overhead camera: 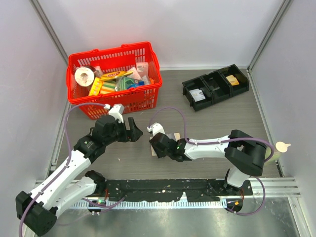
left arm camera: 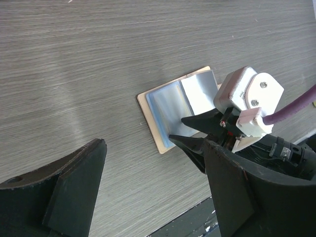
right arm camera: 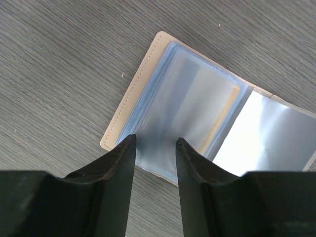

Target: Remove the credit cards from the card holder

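An open card holder (left arm camera: 146,106) with tan backing lies on the grey table, showing clear plastic sleeves (right arm camera: 185,98) and a white panel (right arm camera: 261,128). My right gripper is over the sleeved half, its two dark fingertips a short way apart on or just above the plastic; nothing clearly shows between them. My left gripper (overhead camera: 133,129) is up to the left of the holder, fingers apart and empty. Whether cards are inside the sleeves I cannot tell.
A red basket (overhead camera: 113,103) full of packets stands at the back left. A black compartment tray (overhead camera: 215,97) sits at the back right. The table left of the holder and behind it (overhead camera: 192,123) is clear.
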